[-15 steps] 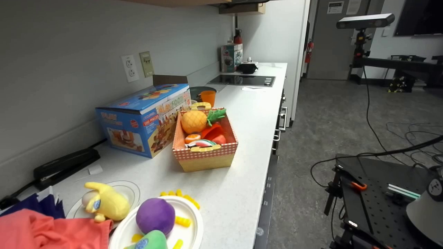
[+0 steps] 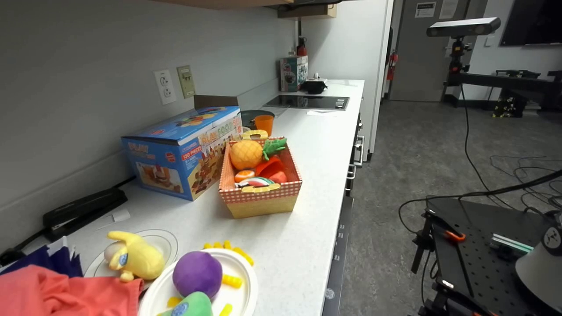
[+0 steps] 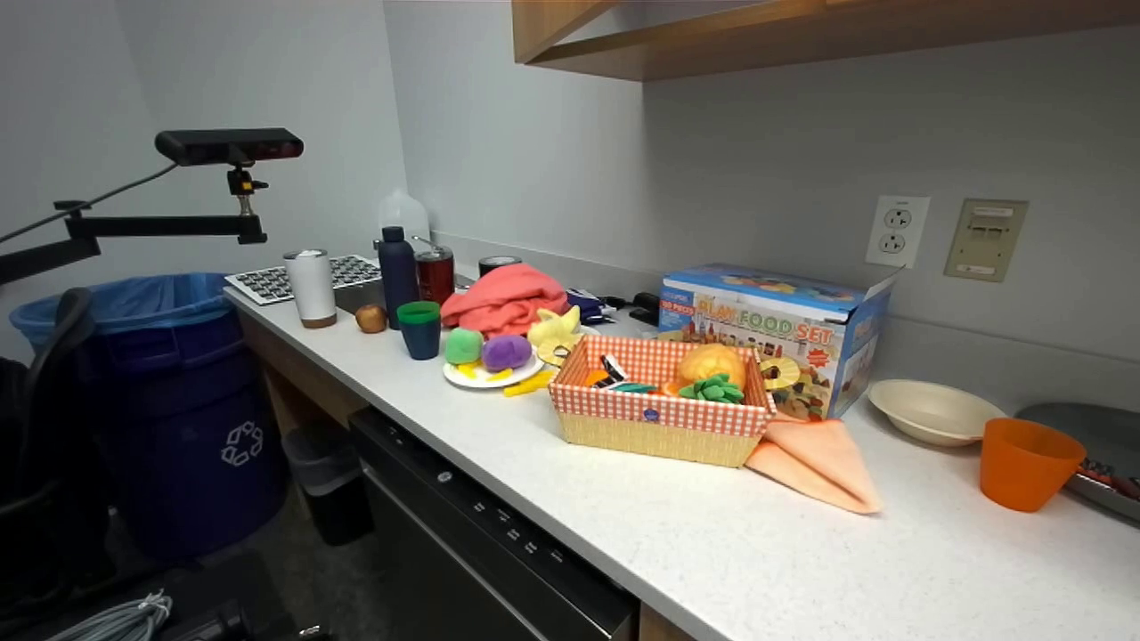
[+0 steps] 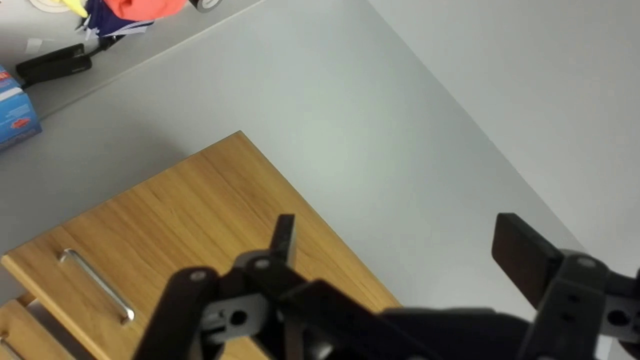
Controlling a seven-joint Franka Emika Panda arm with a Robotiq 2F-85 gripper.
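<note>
My gripper stands open in the wrist view, its two dark fingers wide apart and nothing between them. Beyond it are the grey wall and a wooden cabinet door [image 4: 198, 204] with a metal handle. Neither exterior view shows the gripper. On the counter, a red-checked basket [image 3: 652, 433] holds a toy pineapple [image 2: 246, 154] and other play food. A white plate [image 2: 243, 274] carries a purple plush [image 2: 197, 274], a green plush [image 2: 192, 305] and yellow pieces. Beside the plate lies a yellow plush [image 2: 138, 257].
Against the wall stands a blue play food box [image 2: 179, 152]. A coral cloth [image 3: 508, 299], a dark bottle [image 3: 398, 272], a white tumbler [image 3: 311, 288] and an orange cup [image 3: 1028, 464] are also on the counter [image 3: 663, 545], whose front stretch is clear. A wooden shelf [image 3: 748, 43] overhangs it.
The black cable at the right of exterior view 1 has shifted slightly. The objects on the counter have stayed in place.
</note>
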